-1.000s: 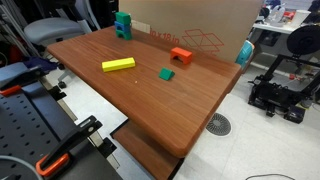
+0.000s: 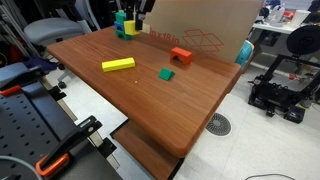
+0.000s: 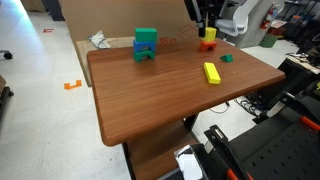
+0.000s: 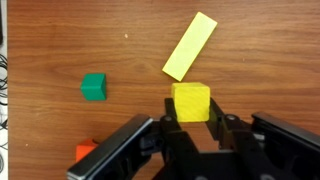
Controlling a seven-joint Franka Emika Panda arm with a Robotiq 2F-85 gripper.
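Note:
My gripper is shut on a small yellow block [image 4: 192, 102], which pokes out between the fingertips in the wrist view. In exterior view 2 the held yellow block [image 3: 210, 33] hangs above the table near the red block [image 3: 208, 45], though its height is hard to judge. Seen from exterior view 1, the held block [image 2: 130, 27] overlaps the line of sight to the stack of green and blue blocks [image 2: 122, 35]. The same stack [image 3: 145, 42] stands well apart from the gripper in exterior view 2.
On the wooden table [image 2: 190, 100] lie a long yellow block [image 2: 118, 64], a small green block [image 2: 166, 73] and a red block [image 2: 181, 55]. A tall board [image 2: 215, 30] stands along the far edge. Much of the tabletop is bare.
The arm has come into exterior view 1 from above with the yellow block, which now appears near the top of the picture by the green and blue stack. The blocks on the table have not moved.

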